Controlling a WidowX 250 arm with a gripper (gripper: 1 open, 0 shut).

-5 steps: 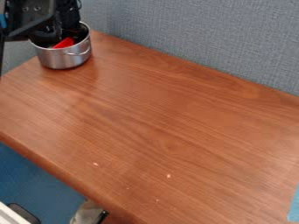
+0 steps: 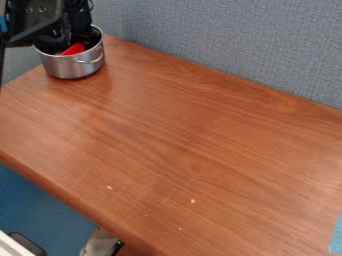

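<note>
A steel pot (image 2: 71, 66) stands at the far left back corner of the wooden table, with a red object (image 2: 74, 49) inside it. My black gripper (image 2: 56, 38) is at the top left, lowered over and partly into the pot. Its fingertips are hidden by the pot and the dark housing, so I cannot see whether it is open or shut, or whether it touches the red object.
The wooden table (image 2: 201, 150) is bare apart from the pot. A grey padded partition (image 2: 234, 45) runs along the back. A light blue patch (image 2: 335, 236) shows at the right front edge.
</note>
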